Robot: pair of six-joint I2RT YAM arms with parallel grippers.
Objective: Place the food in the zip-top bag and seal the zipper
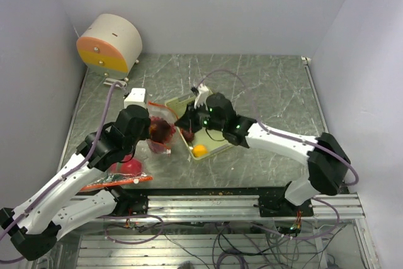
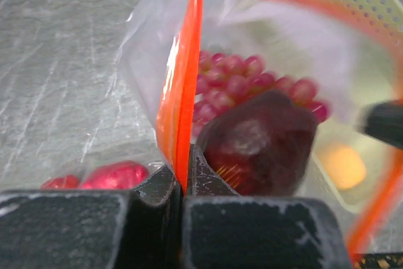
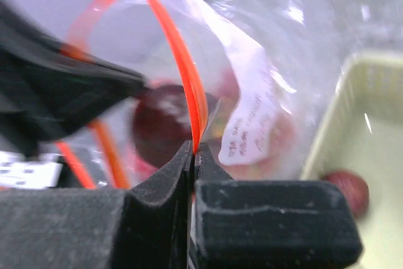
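A clear zip bag with an orange zipper (image 2: 179, 99) stands open between the grippers, holding red grapes (image 2: 233, 86) and a dark red-brown round food (image 2: 258, 146). My left gripper is shut on one side of the zipper rim. My right gripper is shut with a strand of the bag's orange zipper edge running into its fingertips. A pale green bin (image 1: 214, 147) right of the bag holds a yellow-orange item (image 1: 200, 150) and a small red round item (image 3: 346, 190).
Another orange-zippered bag with red items (image 1: 131, 167) lies at the front left. A white, orange and yellow box (image 1: 108, 42) stands at the back left. The counter's right half is clear apart from the right arm.
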